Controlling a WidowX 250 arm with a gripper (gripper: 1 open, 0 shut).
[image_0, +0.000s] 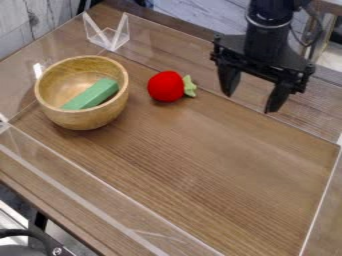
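My gripper (262, 78) hangs over the back right of the wooden table, its two black fingers spread open with nothing visible between them. Left of it lies a red tomato-like object (164, 86) with a green top. At the left, a wooden bowl (64, 115) holds a green oblong object (94, 92).
A clear V-shaped holder (107, 30) stands at the back left. The front and middle of the table (201, 190) are clear. Dark cables or parts show at the bottom left edge.
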